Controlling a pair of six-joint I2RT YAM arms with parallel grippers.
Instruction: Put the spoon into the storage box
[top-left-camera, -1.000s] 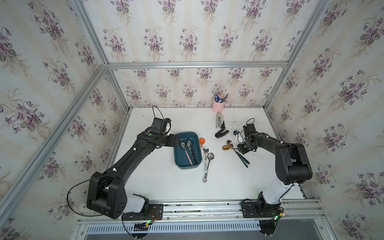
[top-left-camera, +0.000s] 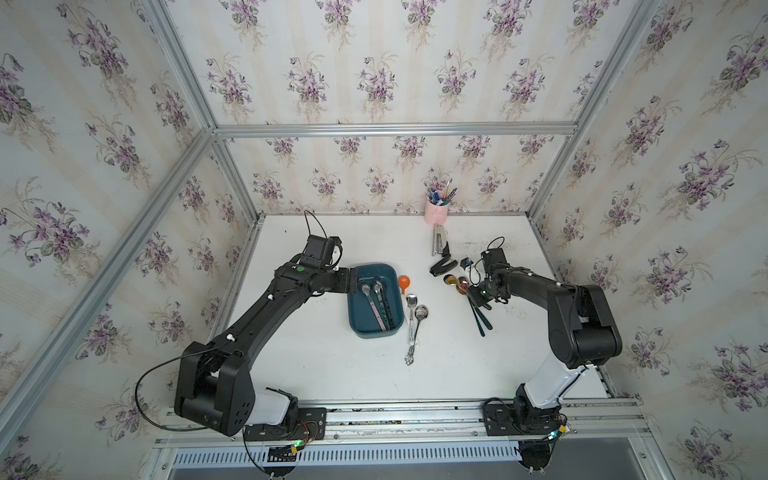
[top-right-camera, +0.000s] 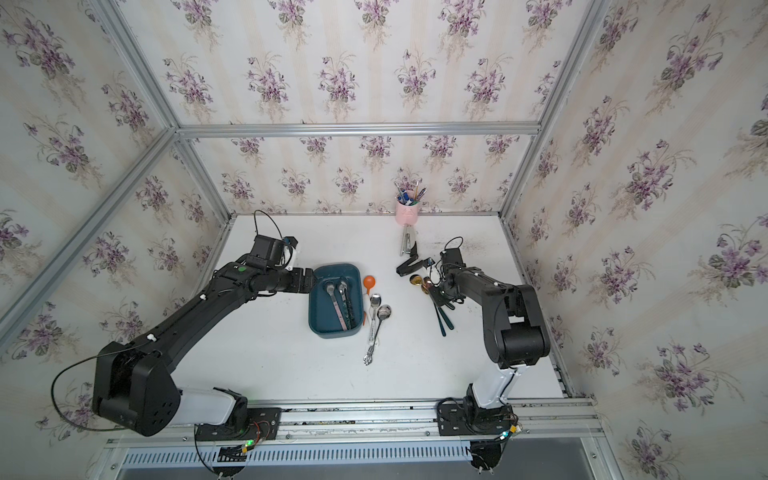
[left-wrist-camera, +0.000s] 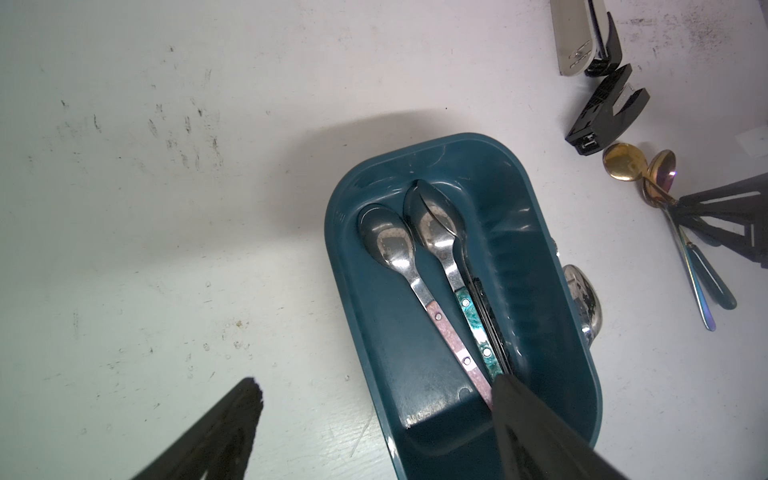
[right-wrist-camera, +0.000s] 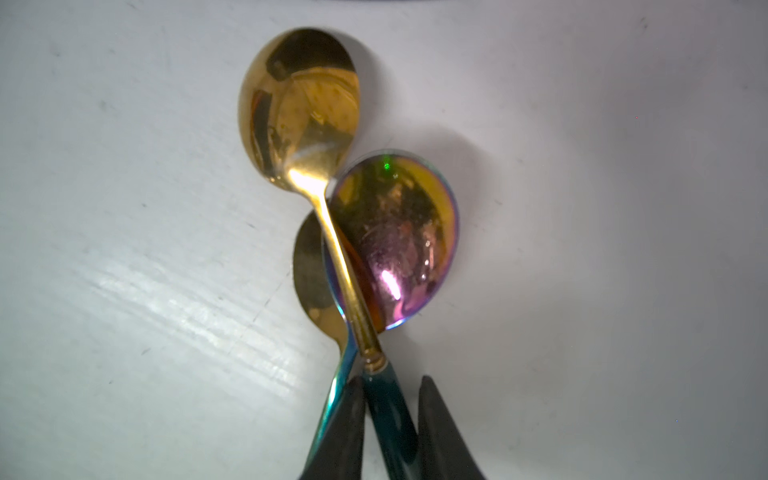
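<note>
In the left wrist view the blue storage box (left-wrist-camera: 352, 320) holds several spoons. My left gripper is open and empty over the box's left rim, one finger outside and one above the box. In the right wrist view my right gripper stands part open astride the green handle of a gold spoon (right-wrist-camera: 300, 112). A gap shows between the handle and the right fingertip. Beneath this spoon lie an iridescent spoon (right-wrist-camera: 408, 232) and another gold bowl (right-wrist-camera: 312, 276), crossing it.
Two silver spoons (top-left-camera: 421, 313) and an orange spoon (top-left-camera: 404, 281) lie just right of the box. A black stapler (top-left-camera: 443, 265) sits behind the gold spoons; a pink pen cup (top-left-camera: 436, 213) stands at the back. The front table is clear.
My right gripper has shifted slightly left and back. The gold and iridescent spoons have turned and spread, their handles swinging toward the front. The left arm has stayed still.
</note>
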